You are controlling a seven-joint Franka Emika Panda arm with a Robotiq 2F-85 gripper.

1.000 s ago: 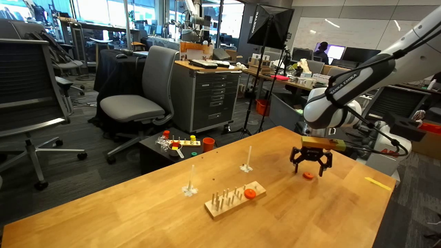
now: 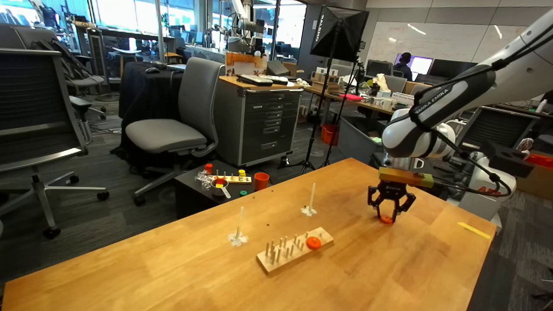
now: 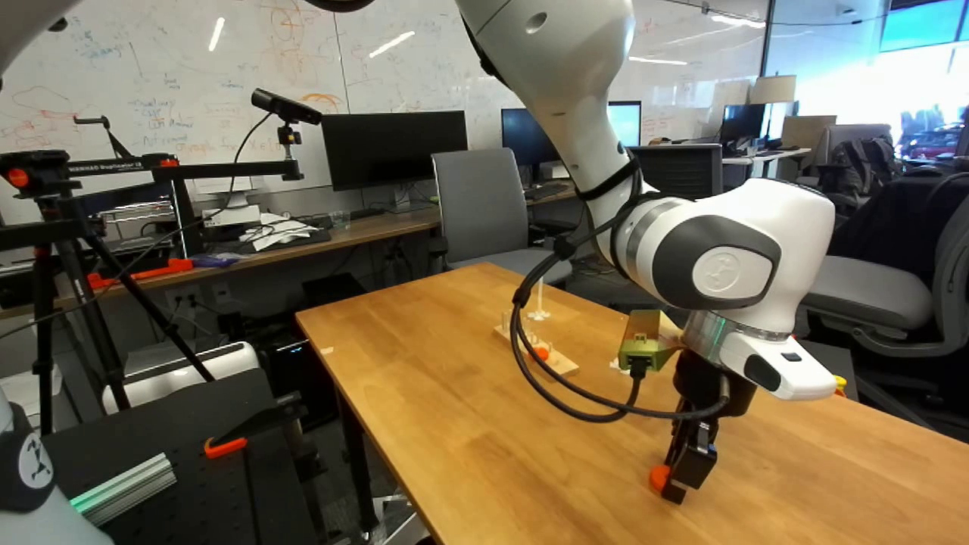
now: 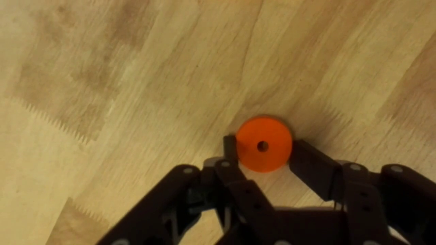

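My gripper is shut on an orange disc (image 4: 263,130) with a small hole in its middle; one finger touches each side of it. In exterior view 1 the held disc (image 2: 386,220) is at table level, toward the right part of the wooden table. Exterior view 2 shows only part of this disc (image 3: 659,478), the rest hidden by a finger. Left of the gripper in exterior view 1 lies a wooden pegboard (image 2: 269,263) with several upright pegs. A second orange disc (image 2: 313,243) sits on that board, near its right end.
Two thin upright rods stand taped to the table (image 2: 171,259), a left rod (image 2: 239,223) and a right rod (image 2: 312,196), behind the pegboard. A strip of yellow tape (image 2: 473,230) marks the right side. Between the gripper and the pegboard the tabletop is bare.
The gripper was already down at the table, and its fingers, spread apart around the orange disc before, are now shut against it. Pegboard and second disc have stayed in place.
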